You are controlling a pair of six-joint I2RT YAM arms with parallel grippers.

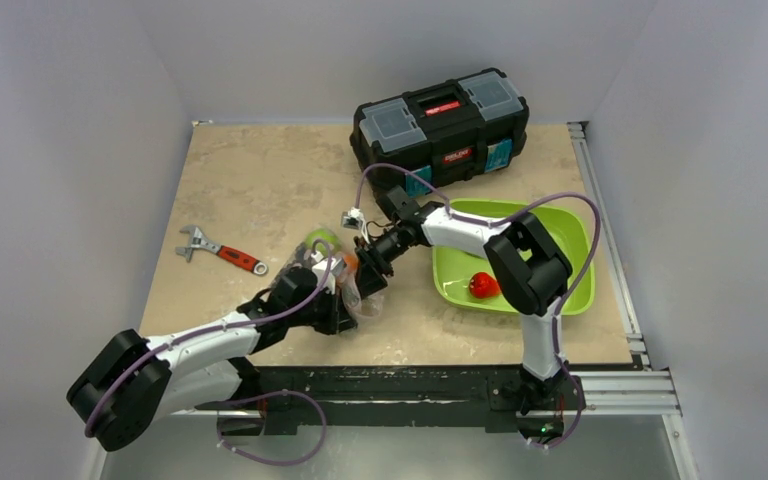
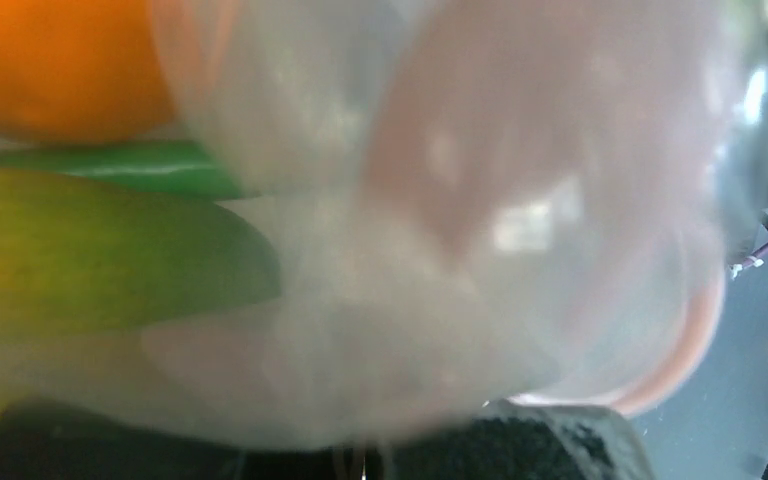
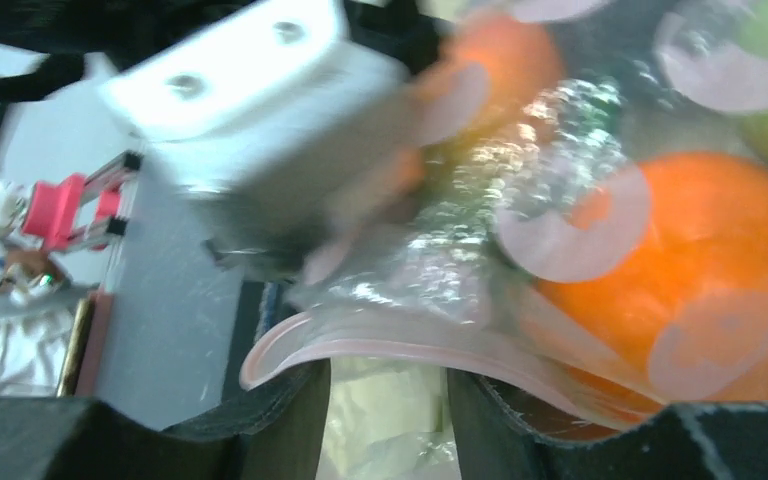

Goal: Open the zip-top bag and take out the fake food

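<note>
The clear zip top bag [image 1: 362, 308] lies left of the middle of the table, with a green piece [image 1: 322, 240] and an orange piece [image 1: 351, 262] showing inside. In the left wrist view, a yellow-green piece [image 2: 110, 250], a dark green piece [image 2: 170, 167] and an orange piece [image 2: 60, 70] lie behind the film. My left gripper [image 1: 342, 320] is shut at the bag's mouth, with film running down to its fingers [image 2: 520, 445]. At the mouth's other side, my right gripper is open. The bag's pinkish rim [image 3: 410, 345] crosses just beyond its fingertips.
On the right sits a green tray [image 1: 444, 288] holding a red piece [image 1: 483, 285]. A black toolbox [image 1: 440, 125] stands at the back and a wrench [image 1: 222, 250] lies at the left. Bare table extends across the back left.
</note>
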